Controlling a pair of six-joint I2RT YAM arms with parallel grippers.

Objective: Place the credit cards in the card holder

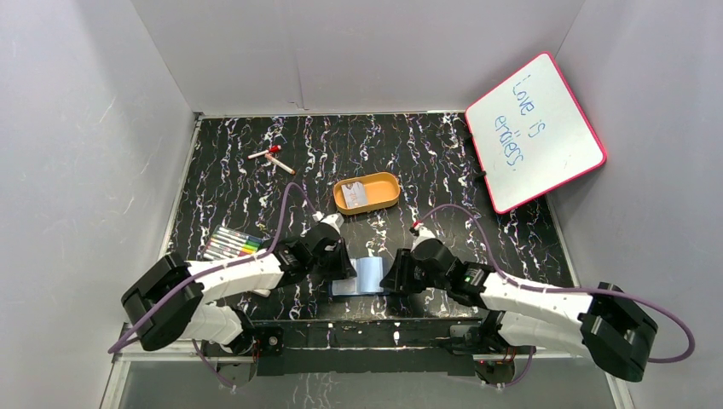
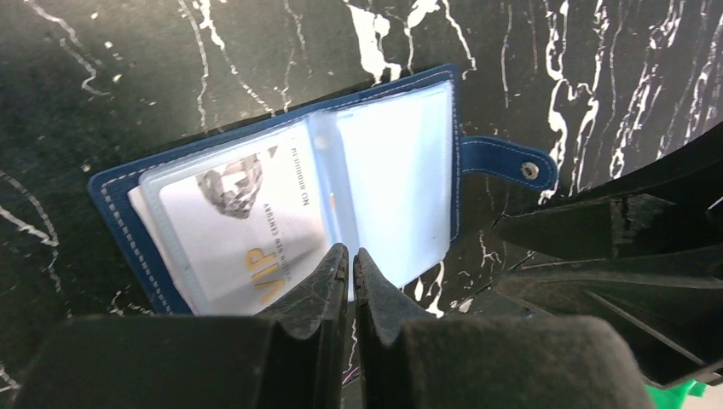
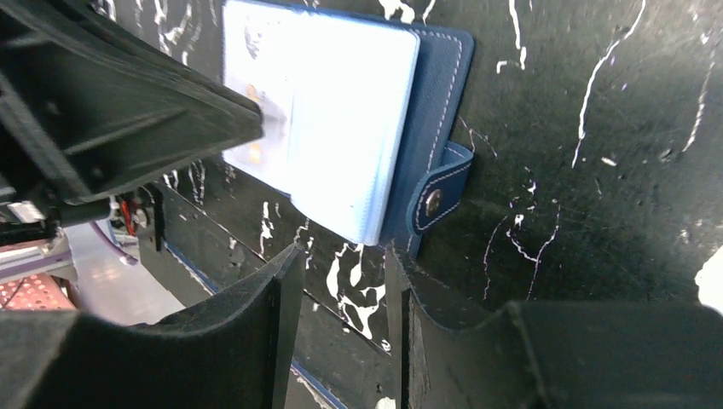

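Note:
The blue card holder (image 2: 132, 230) lies spread on the table between my two grippers, its clear sleeves facing up. A white card with a picture and gold letters (image 2: 243, 213) sits in the sleeve on its left side. On the right side the clear sleeve (image 3: 354, 111) looks blank, and the snap strap (image 3: 442, 192) sticks out there. My left gripper is shut above the holder, nothing showing between its fingers. Beside the holder's right edge, my right gripper stands part open and empty. Another card (image 1: 354, 195) is in the orange tray (image 1: 384, 189).
Colored markers in a case (image 1: 228, 244) lie at the left, partly behind my left arm. Two loose markers (image 1: 277, 162) rest farther back. A whiteboard (image 1: 537, 132) leans at the back right. The table's front edge runs close below the holder.

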